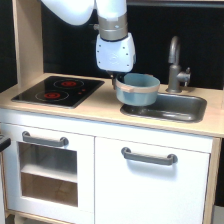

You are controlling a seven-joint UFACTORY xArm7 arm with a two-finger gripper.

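A light blue-grey pot (139, 97) is over the left part of the metal sink (185, 110). It looks upright. My gripper (116, 81) is at the pot's left side and shut on it near the rim. The fingertips are dark and small, so the exact grip is hard to make out. Whether the pot's bottom touches the sink cannot be told. Its body hides the left portion of the basin.
Behind the sink rises a dark faucet (175, 65), close to the pot's right. A black stove (58, 92) with red-ringed burners lies bare on the left. Wooden counter (95, 109) between stove and sink is clear. Cabinet handles (150, 157) stick out below.
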